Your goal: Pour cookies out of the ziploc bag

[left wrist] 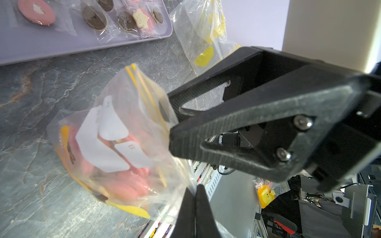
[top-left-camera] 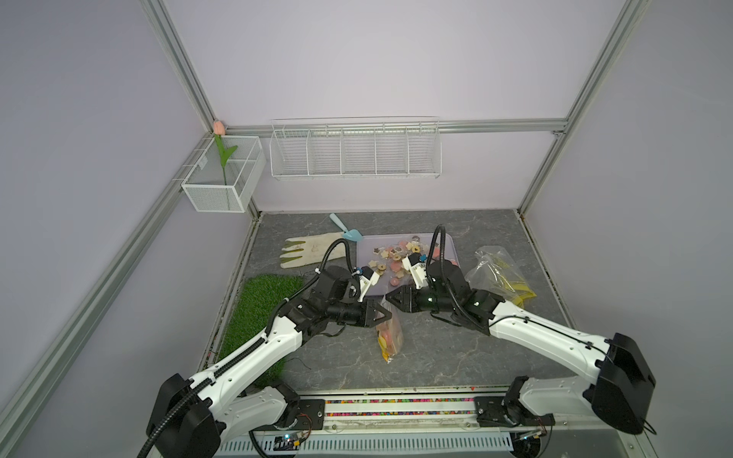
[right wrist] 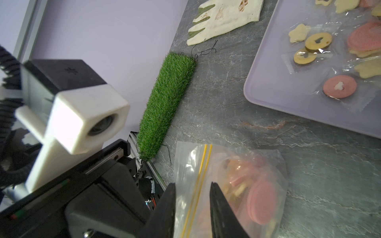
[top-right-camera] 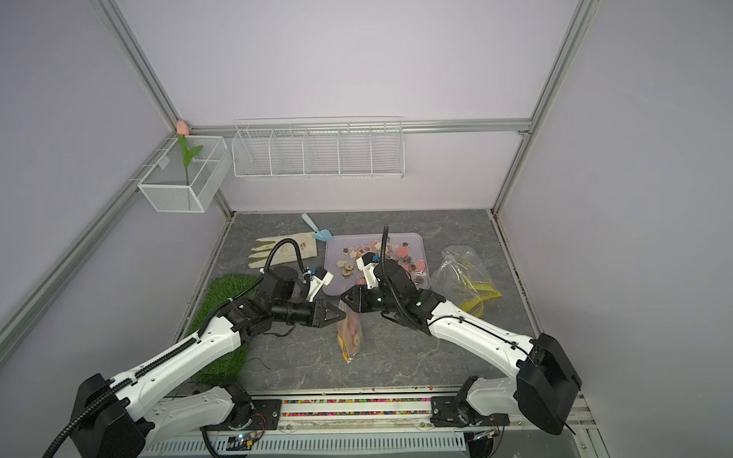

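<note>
The ziploc bag (left wrist: pixel 137 176) of pink wrapped cookies hangs by its top over the counter, its yellow zip strip towards my right gripper. My left gripper is shut on the bag's edge. The right gripper is part open at the zip side, fingers apart, with the bag's clear film showing in the gap; whether it sits between the fingers or behind them is hard to tell. From above, both grippers nearly meet over the bag (top-left-camera: pixel 390 339). Behind them lies a lilac tray (right wrist: pixel 273 85) with several wrapped cookies; the right arm hides part of it.
An empty-looking clear bag with yellow print (top-left-camera: pixel 500 274) lies right of the tray. To the left are a glove (top-left-camera: pixel 309 250), a blue trowel (top-left-camera: pixel 351 234) and a grass mat (top-left-camera: pixel 263 305). The front counter around the bag is clear.
</note>
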